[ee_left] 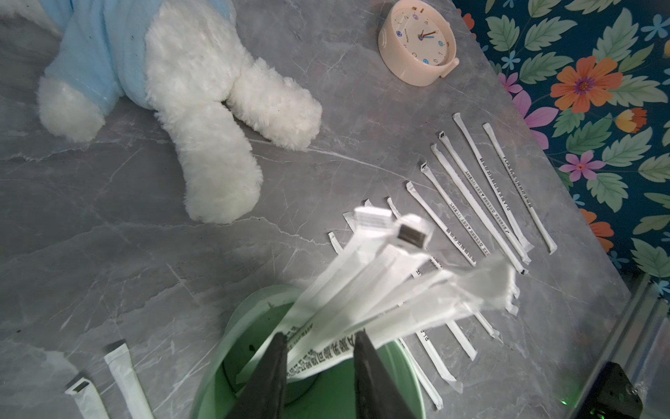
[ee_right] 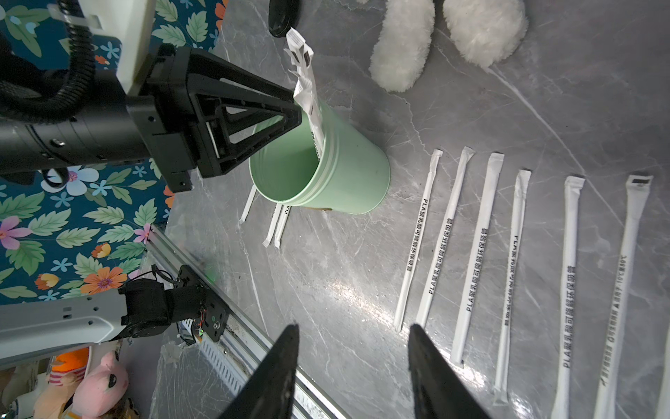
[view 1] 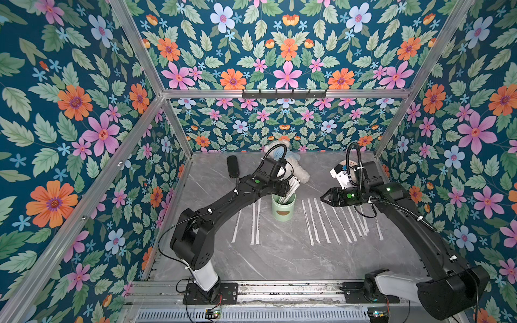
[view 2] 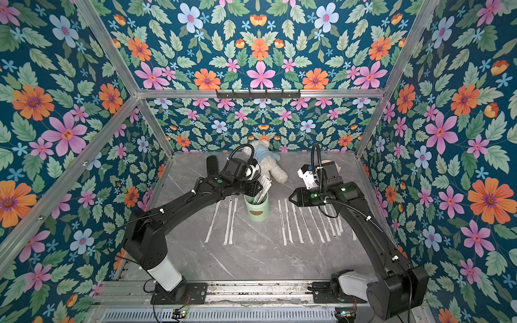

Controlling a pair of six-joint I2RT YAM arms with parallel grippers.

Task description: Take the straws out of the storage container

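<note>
A green container (view 1: 282,211) (view 2: 257,211) stands mid-table, several paper-wrapped straws (view 1: 288,191) (ee_left: 370,293) leaning out of it. My left gripper (view 1: 282,188) is over its mouth, fingers apart, with the straw bundle just beyond and between them in the left wrist view; none is clearly gripped. My right gripper (view 1: 325,198) hangs right of the container, above laid-out straws, open with nothing between its fingers. Rows of straws (ee_right: 478,258) lie on the table either side of the container.
A plush toy (view 2: 272,167) lies behind the container, a pink clock (ee_left: 417,43) at back right, and a black oblong object (view 1: 233,165) at back left. The front of the table (view 1: 285,261) is clear.
</note>
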